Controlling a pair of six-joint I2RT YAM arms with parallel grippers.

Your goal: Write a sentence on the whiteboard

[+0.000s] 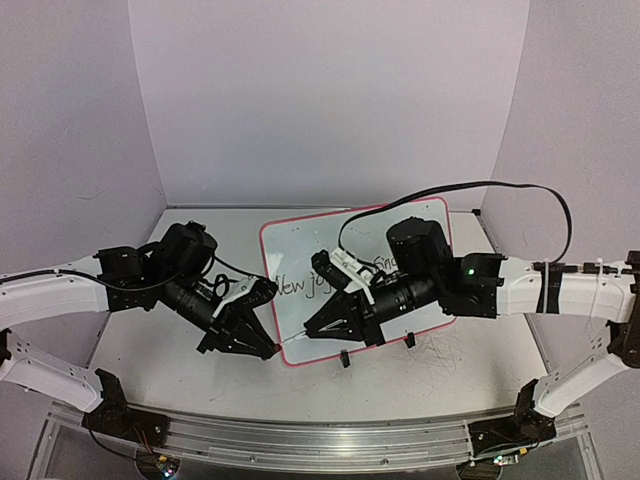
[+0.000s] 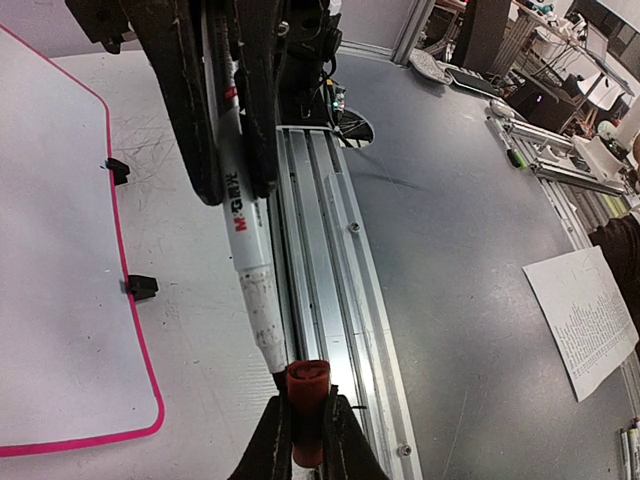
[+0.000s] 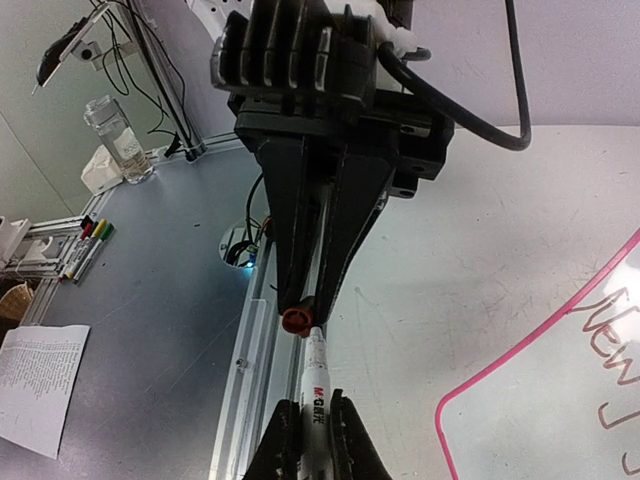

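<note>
The whiteboard has a pink-red edge and lies tilted, with dark handwriting starting "New joy" and more words partly hidden by my right arm. A white marker is clamped in my right gripper, its dark tip pointing at the left gripper. My left gripper is shut on a small reddish-brown cap. In the left wrist view the marker's tip reaches the cap's rim, at its left side. In the right wrist view the cap sits slightly left of the marker's end. Whether the tip is inside cannot be told.
Black clips sit along the board's lower edge. A metal rail runs along the front of the table. Beyond it lie a printed sheet, several coloured markers and a glass bottle.
</note>
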